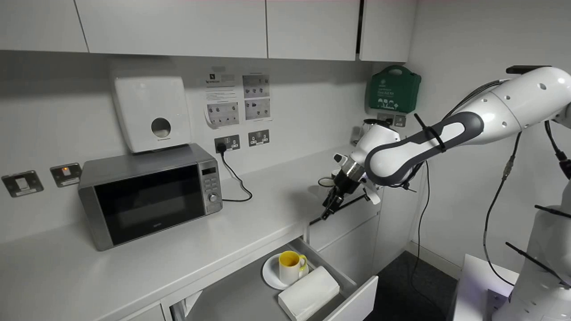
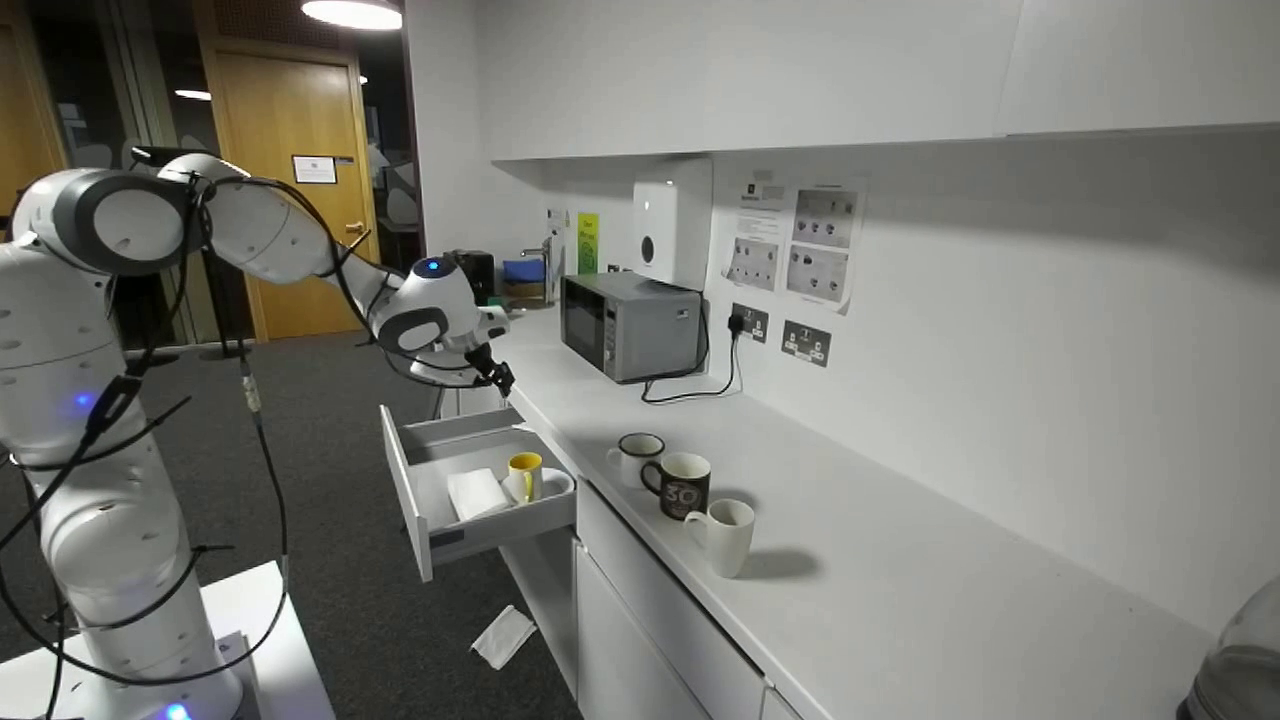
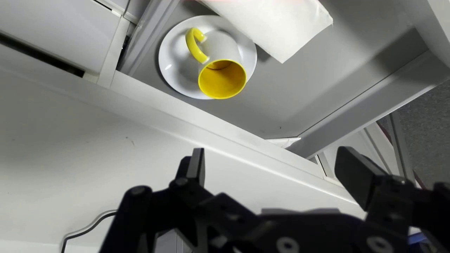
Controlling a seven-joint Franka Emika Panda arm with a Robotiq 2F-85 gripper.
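Observation:
My gripper is open, with its two black fingers (image 3: 194,168) wide apart and nothing between them. It hangs above the counter's front edge by the pulled-out drawer (image 1: 362,305), as exterior view 1 shows. Inside the drawer a white mug (image 3: 219,46) with a yellow inside and handle stands on a white saucer (image 3: 173,67). Beside them lies a white packet (image 3: 278,27), possibly paper towels. From exterior view 2, the gripper (image 2: 504,382) appears higher than the mug (image 2: 524,478) and clear of it.
Three mugs stand on the counter: a white dark-rimmed one (image 2: 638,460), a black one (image 2: 685,486) and a plain white one (image 2: 727,536). A microwave (image 1: 150,192) sits against the wall. White paper (image 2: 504,636) lies on the floor. The counter's middle is clear.

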